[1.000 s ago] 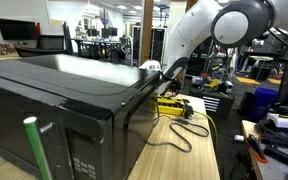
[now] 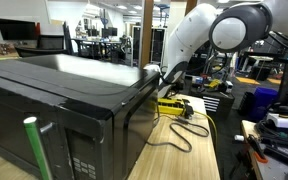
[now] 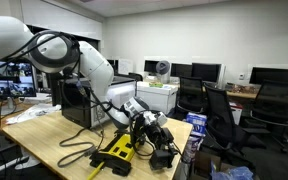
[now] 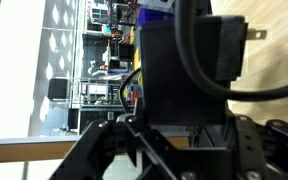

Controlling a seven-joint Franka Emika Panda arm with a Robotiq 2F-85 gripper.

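A dark, square-faced block fills the middle of the wrist view, with a thick black cable curving across it. My gripper is shut on this block, though its contact surfaces are mostly hidden. In exterior view 2, the gripper is low near the table's front right edge, with the dark block at its fingers. Beside it lies a yellow and black object on the table. From exterior view 1, the arm's end is partly hidden behind the black microwave-like box.
The large black box stands on the wooden table. A dark cable loops over the tabletop beside it. Office chairs stand beyond the table edge. Bare tabletop shows in front of the box.
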